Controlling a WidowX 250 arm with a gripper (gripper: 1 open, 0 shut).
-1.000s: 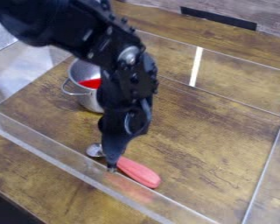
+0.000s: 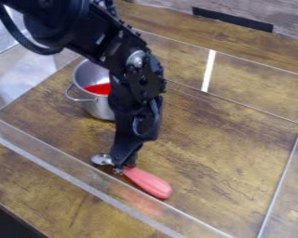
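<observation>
My black gripper (image 2: 124,156) reaches down to a pink-handled utensil with a metal head (image 2: 148,182) lying on the wooden table near the front. The fingertips are low, at the junction of the metal part and the handle; whether they grip it cannot be made out. A metal pot (image 2: 87,106) with something red inside stands behind the arm at left, partly hidden.
The wooden table (image 2: 226,139) is clear to the right and behind. A clear ledge runs along the front and left, and pale tape strips mark the surface.
Over the last second my gripper has shifted slightly back and toward the utensil's metal end. The utensil looks nearly unmoved.
</observation>
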